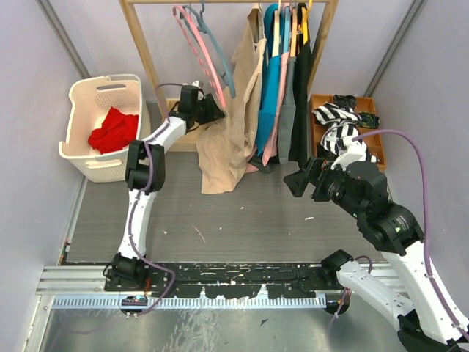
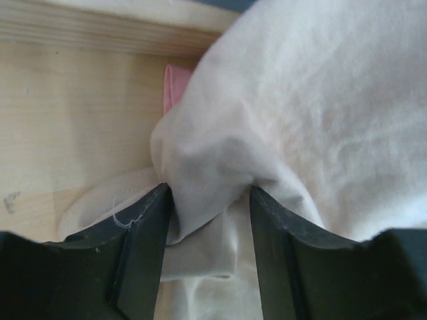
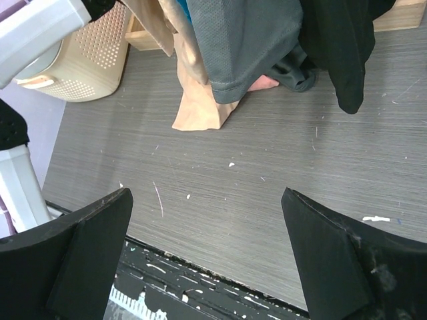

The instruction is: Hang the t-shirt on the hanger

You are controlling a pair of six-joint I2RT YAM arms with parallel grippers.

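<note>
A beige t shirt (image 1: 229, 139) hangs from the rack, its lower end reaching down toward the grey floor. My left gripper (image 1: 212, 114) is at its left edge, below the pink hanger (image 1: 201, 55). In the left wrist view, the fingers of my left gripper stand apart, with folded beige cloth (image 2: 207, 167) showing between and beyond them; neither finger visibly pinches it. My right gripper is open and empty over bare floor, at the right of the top view. The shirt's neck is partly hidden by the other clothes.
Several garments, including a blue one (image 1: 269, 95) and a black one (image 1: 302, 95), hang close on the right. A white basket (image 1: 102, 170) holding a red cloth (image 1: 113, 130) stands left. A wooden box (image 1: 317, 132) with striped clothes is right. The middle floor is clear.
</note>
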